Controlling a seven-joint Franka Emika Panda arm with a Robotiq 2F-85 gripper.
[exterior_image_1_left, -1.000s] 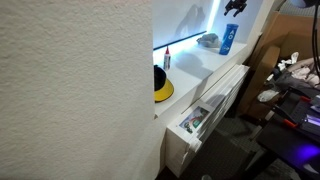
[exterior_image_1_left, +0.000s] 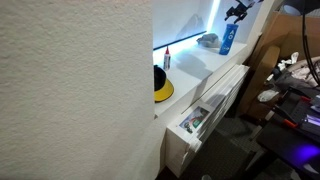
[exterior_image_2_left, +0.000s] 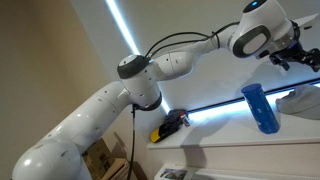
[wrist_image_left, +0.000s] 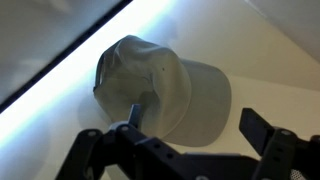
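A grey cap (wrist_image_left: 150, 90) lies on the white ledge, partly behind one fingertip in the wrist view. It also shows as a grey cap (exterior_image_1_left: 208, 41) at the ledge's far end, and as a cap (exterior_image_2_left: 300, 101) at the right edge of the second exterior view. Beside it stands an upright blue cylinder (exterior_image_1_left: 228, 40). Above both hangs my gripper, its fingers wide apart and apart from the cap. From outside, the gripper (exterior_image_2_left: 298, 60) sits higher than the top of the blue cylinder (exterior_image_2_left: 260, 108).
Nearer along the ledge (exterior_image_1_left: 187, 75) are a black-and-yellow cap (exterior_image_1_left: 161, 86) and a small red-and-white bottle (exterior_image_1_left: 167, 58). An open drawer (exterior_image_1_left: 194, 120) juts out below the ledge. The wall with a bright light strip runs behind.
In exterior view 1 my gripper has come down slightly towards the ledge. The cap and the cylinder have not moved.
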